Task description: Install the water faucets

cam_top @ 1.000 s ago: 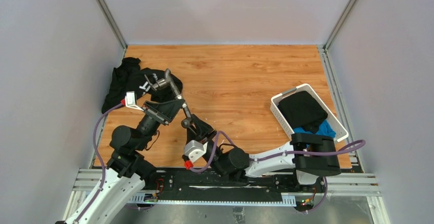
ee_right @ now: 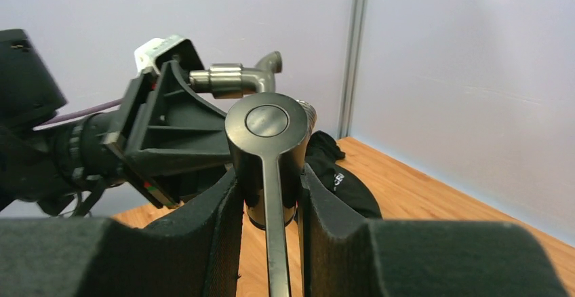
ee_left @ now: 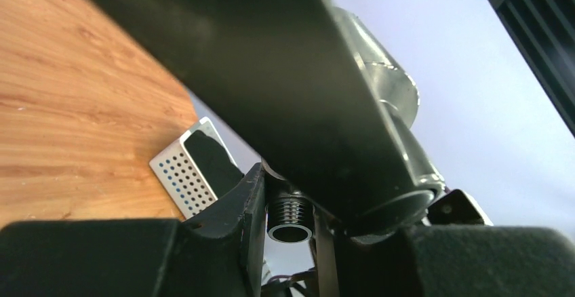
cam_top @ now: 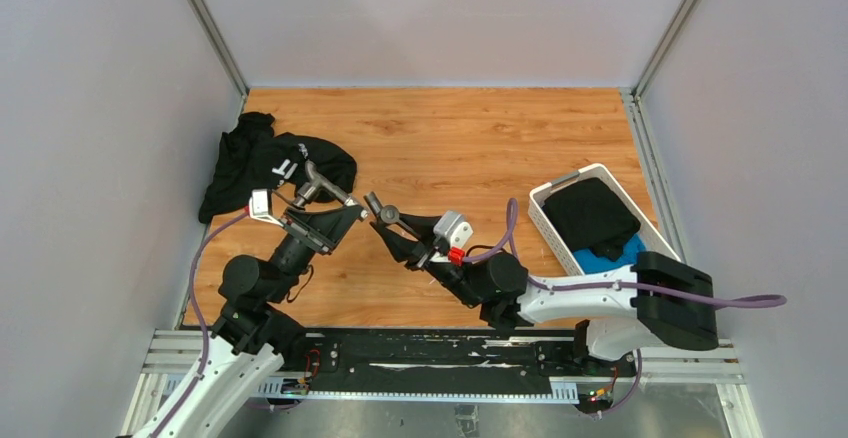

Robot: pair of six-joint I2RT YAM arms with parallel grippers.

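Observation:
A steel faucet body with elbow [cam_top: 328, 186] is held in my left gripper [cam_top: 342, 213], left of centre; in the left wrist view its threaded end [ee_left: 289, 215] sits between the fingers. My right gripper [cam_top: 388, 228] holds a steel piece with a lever [cam_top: 389, 213], seen close up [ee_right: 266, 124] between its fingers in the right wrist view. In the top view the two metal parts stand slightly apart; whether the right fingers grip tightly is hard to tell.
A black cloth or garment [cam_top: 235, 168] lies at the left. A white basket [cam_top: 550, 228] with black and blue cloth stands at the right. The back and middle of the wooden table [cam_top: 450, 128] are clear.
My right gripper has swung to the right and up in the top view, and its piece has come apart from the left one. The left gripper's part has shifted slightly.

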